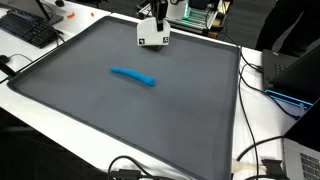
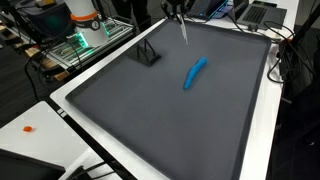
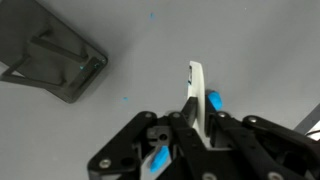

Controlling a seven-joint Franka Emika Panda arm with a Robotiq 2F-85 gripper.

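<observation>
A thin white flat piece hangs from my gripper above the far part of the dark mat. Its broad face shows in exterior view 1. In exterior view 2 the same white piece looks like a narrow strip, and in the wrist view it stands out edge-on from between the fingers. My gripper is shut on it. A curved blue stick lies alone on the mat, clear of the piece; in the wrist view the fingers partly cover this blue stick.
A black stand with an angled frame sits on the mat, left of the blue stick in exterior view 2. The near half of the mat is empty. A keyboard and cables lie outside its edge.
</observation>
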